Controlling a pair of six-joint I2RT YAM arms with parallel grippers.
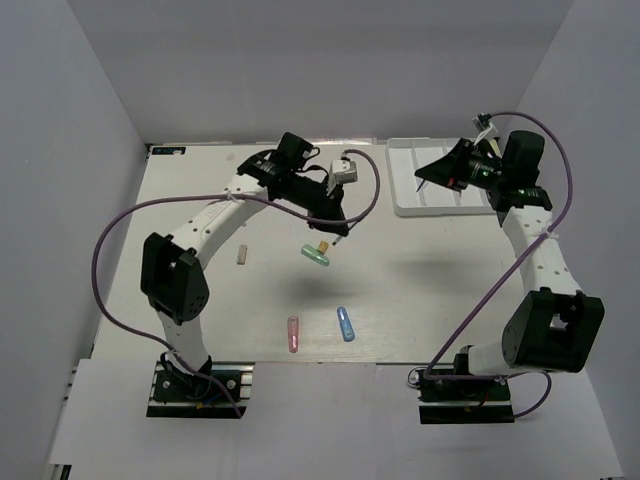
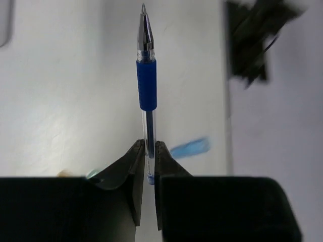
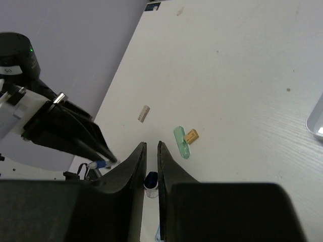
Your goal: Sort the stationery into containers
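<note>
My left gripper (image 1: 333,215) hangs over the middle of the table, shut on a blue pen (image 2: 147,85), tip pointing away from the fingers. My right gripper (image 1: 445,172) is above the near left part of the white compartment tray (image 1: 398,209), shut on a small pen (image 3: 151,186) cap with a dark end. On the table lie a green item (image 1: 314,255) beside a small tan block (image 1: 323,246), a grey piece (image 1: 242,254), a pink item (image 1: 293,334) and a blue item (image 1: 345,324).
The white table (image 1: 190,300) has free room at left and in the right middle, below the tray. Both arms reach in from the near edge, with purple cables looping over them.
</note>
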